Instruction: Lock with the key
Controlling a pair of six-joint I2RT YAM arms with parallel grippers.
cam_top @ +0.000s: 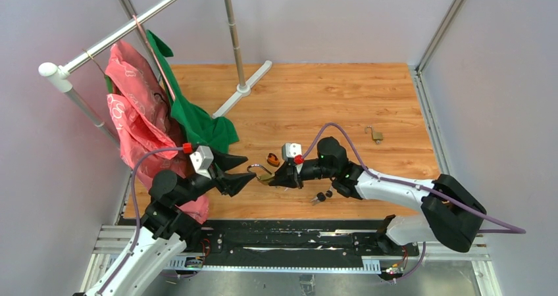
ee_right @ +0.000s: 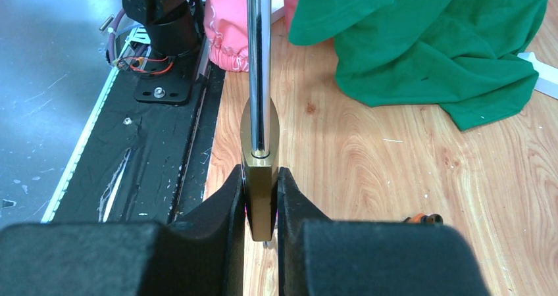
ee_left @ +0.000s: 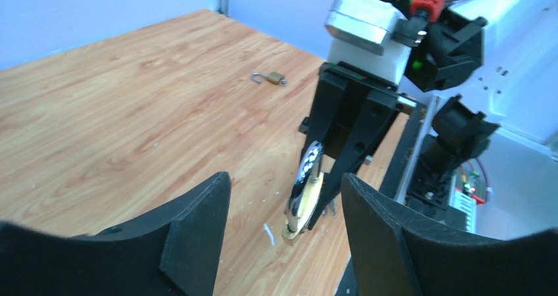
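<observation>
A brass padlock (ee_right: 261, 191) with a silver shackle (ee_right: 260, 66) is gripped by my right gripper, its body between the fingers and the shackle pointing toward the left arm. Facing it, my left gripper (cam_top: 235, 175) stands open, the shackle (cam_top: 260, 168) close in front of its fingers but apart from them. In the left wrist view the padlock shackle (ee_left: 304, 181) shows beyond the open fingers (ee_left: 197, 237). Keys with black heads (cam_top: 320, 197) lie on the table below the right arm, partly hidden by it.
A second padlock (cam_top: 376, 136) with its shackle open lies at the right rear of the table. An orange and black item (cam_top: 273, 159) lies behind the grippers. Red and green clothes (cam_top: 197, 125) hang from a rack at the left. The table's back middle is clear.
</observation>
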